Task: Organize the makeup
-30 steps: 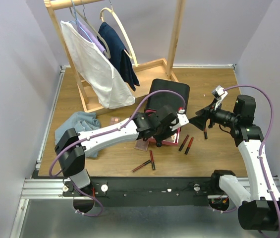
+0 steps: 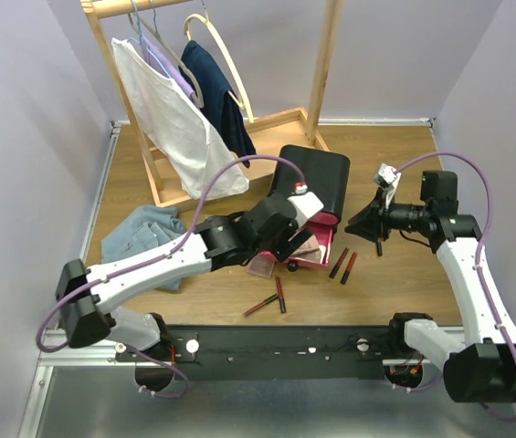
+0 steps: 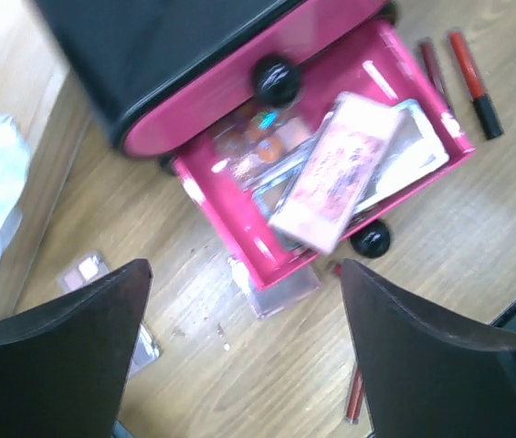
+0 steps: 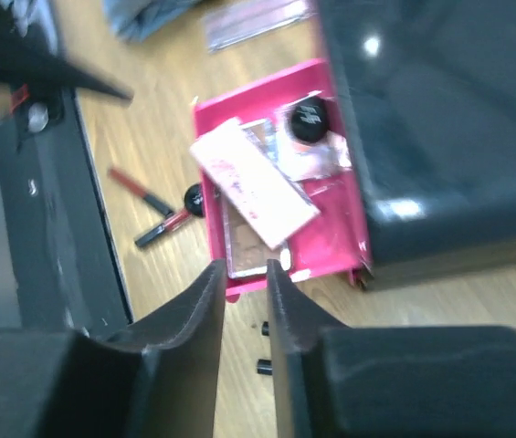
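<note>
A black case with an open pink drawer holds a pale pink box, palettes and small items. My left gripper hangs over it, part open and empty, its fingers wide apart. My right gripper is right of the case in the top view, fingertips slightly apart, nothing visible between them. Lip pencils or tubes lie on the desk in front and to the right. A clear palette sits beside the drawer, another palette further left.
A wooden clothes rack with hanging garments stands behind. Folded blue cloth lies on the left of the desk. The desk's front edge runs along the bottom; bare desk is free at right.
My left gripper has moved back a little to the left and its arm has shifted. My right arm has moved slightly, its gripper angled differently.
</note>
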